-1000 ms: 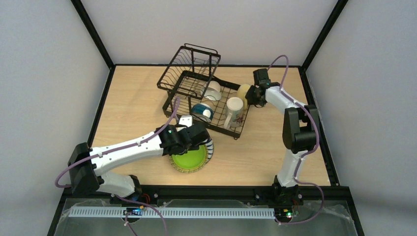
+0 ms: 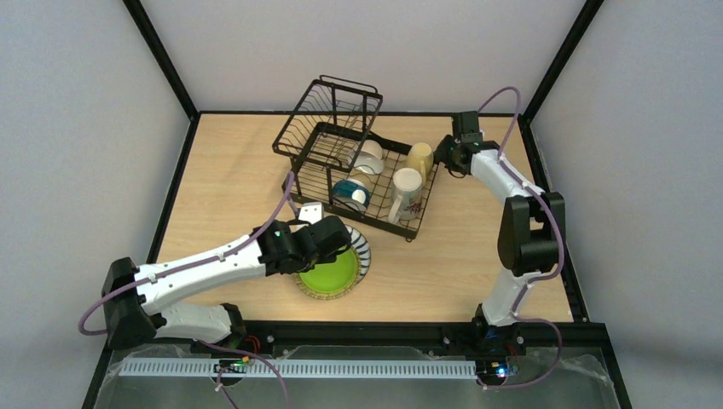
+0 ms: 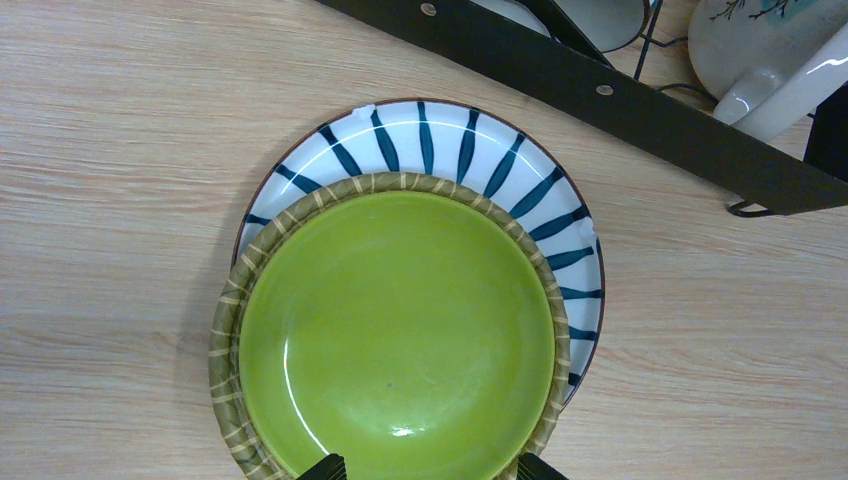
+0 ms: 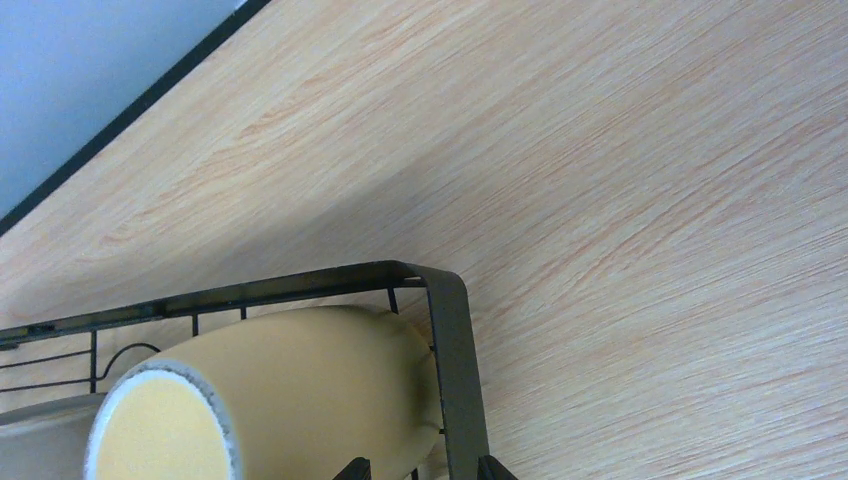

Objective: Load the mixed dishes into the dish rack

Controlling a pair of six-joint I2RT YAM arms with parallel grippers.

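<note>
The black dish rack (image 2: 407,223) has two tiers. In its lower tray lie a yellow mug (image 2: 419,158) in the far right corner, a white mug (image 2: 407,183), a blue-and-white cup (image 2: 348,190) and another white cup (image 2: 369,158). A green plate (image 3: 400,320) rests on a blue-striped white plate (image 3: 425,135) in front of the rack. My left gripper is open above the green plate, nothing between its fingertips. My right gripper is part open at the rack's right edge, beside the yellow mug; its fingertips straddle the corner rim, with no mug held.
The upper basket (image 2: 328,119) overhangs the left part of the lower tray. Bare table (image 2: 452,264) lies to the right of the plates and on the far left. Walls close in the back and sides.
My right gripper has drawn back to the right from the yellow mug, which stays in the rack. The left arm has shifted slightly left over the plates.
</note>
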